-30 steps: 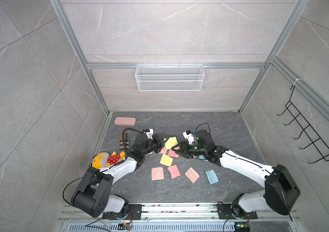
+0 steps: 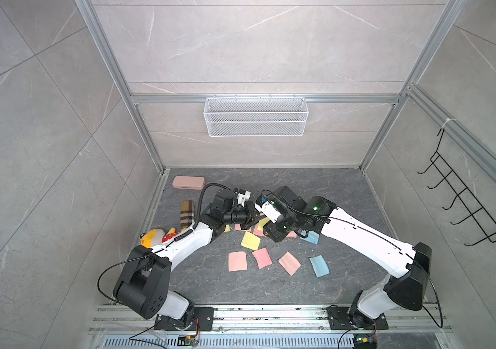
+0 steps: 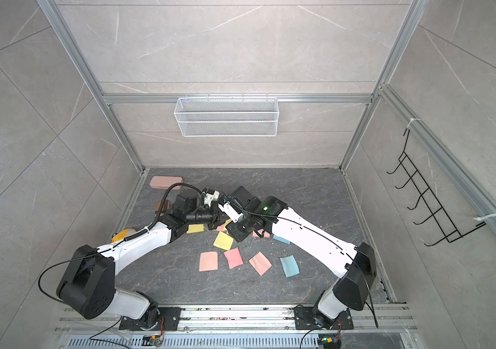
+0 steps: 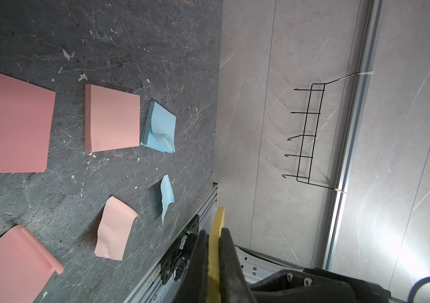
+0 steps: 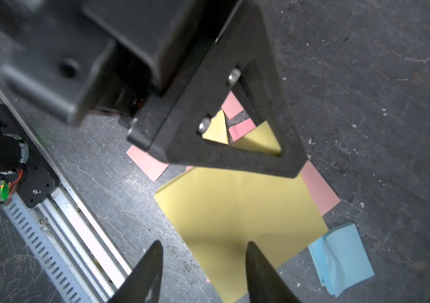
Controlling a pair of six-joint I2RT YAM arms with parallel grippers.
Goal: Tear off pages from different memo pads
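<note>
My left gripper is shut on yellow memo paper, which shows edge-on between its fingers. The right wrist view shows the same paper face-on, a broad yellow square below the black left fingers. My right gripper stands open, fingertips apart, with yellow behind the gap; whether they touch the paper I cannot tell. On the table are a pink pad, a peach pad and a blue pad. From above, the two grippers meet and hide most of the held paper.
Loose sheets lie in front: yellow, peach, pink, light pink and blue. A pink case and a yellow toy are at left. The right side of the table is clear.
My right gripper has turned and come left, up against the left one. The left gripper has shifted slightly right, and the yellow paper is now largely covered from above.
</note>
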